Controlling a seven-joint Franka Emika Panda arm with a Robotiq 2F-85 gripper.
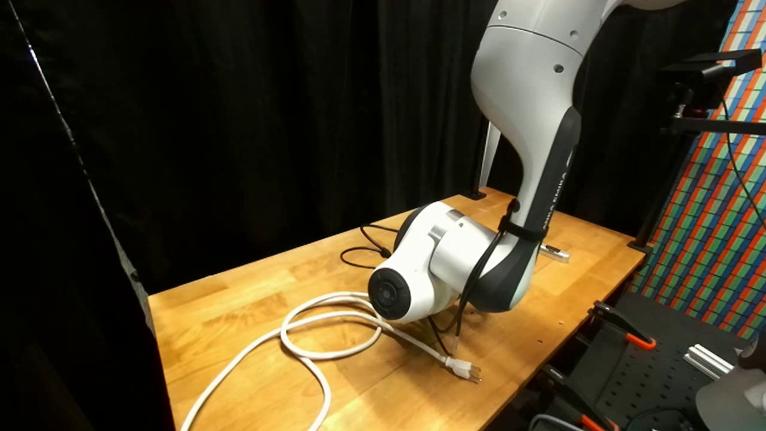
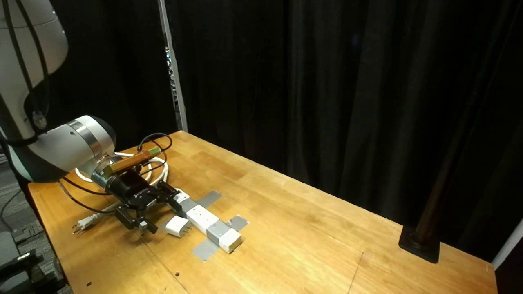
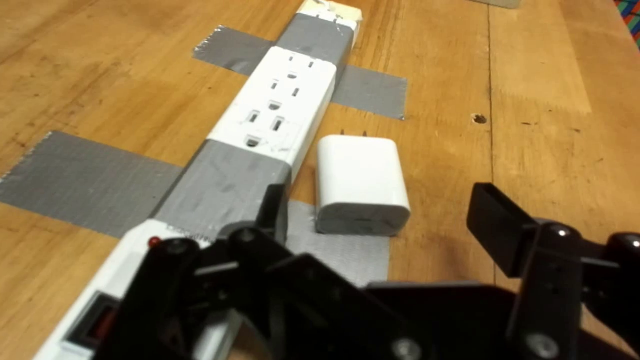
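A white charger block lies on the table, its two prongs pointing away from me in the wrist view, partly over a strip of grey tape. Just left of it runs a white power strip, taped down, with several sockets facing up. My gripper is spread apart, one finger on either side of the charger's near end, with nothing held. In exterior view 2 the charger sits just ahead of the gripper, beside the power strip. Exterior view 1 has the gripper hidden behind the wrist.
The strip's white cord lies in loops on the table, ending in a plug. Grey tape crosses the strip. Bare tabletop stretches beyond it, with a black post base at the far end.
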